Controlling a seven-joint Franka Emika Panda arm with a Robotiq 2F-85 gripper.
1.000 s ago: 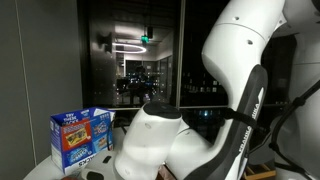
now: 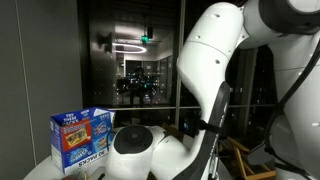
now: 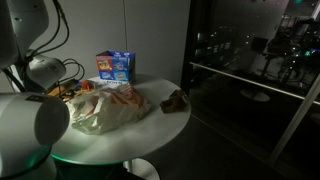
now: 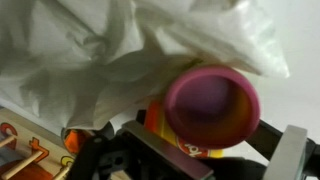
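In the wrist view, a round pink-red cup-like object (image 4: pixel 212 107) with a dark hollow is seen from above, beside a crumpled white plastic bag (image 4: pixel 90 60). My gripper is open at the lower edge of that view, its fingers spread to either side of the cup's near side. A red and yellow wrapped item (image 4: pixel 160 122) shows partly under the cup. Whether the fingers touch anything cannot be told. Exterior view 2 shows the plastic bag (image 3: pixel 108 110) on the white round table (image 3: pixel 165 125); the gripper is hidden there.
A blue snack box (image 3: pixel 115 67) stands at the table's back, also seen as the box (image 2: pixel 82 138) at the left. A brown crumpled object (image 3: pixel 175 101) lies near the table's right edge. Patterned packaging (image 4: pixel 25 150) fills the wrist view's lower left corner.
In exterior view 1 the arm's forward part has shifted left and lower over the last second. The blue box has stayed put.
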